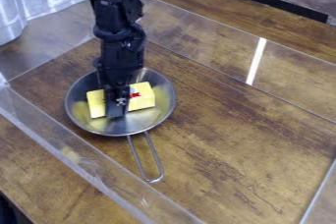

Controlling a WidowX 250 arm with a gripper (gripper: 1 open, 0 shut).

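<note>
A round metal pan (97,122) with a long wire handle (147,159) rests on the wooden table at centre-left. Inside it lies a yellow rectangular block (145,94) with a small red mark. My black gripper (114,106) reaches down into the pan over the block, shut, its fingertips at the block; exactly what is between them is partly hidden by the gripper itself.
The wooden table (223,130) is clear to the right and front, with a white streak of light reflected on the transparent wall behind it. Transparent walls stand along the left, and a dark backdrop lies at the back right.
</note>
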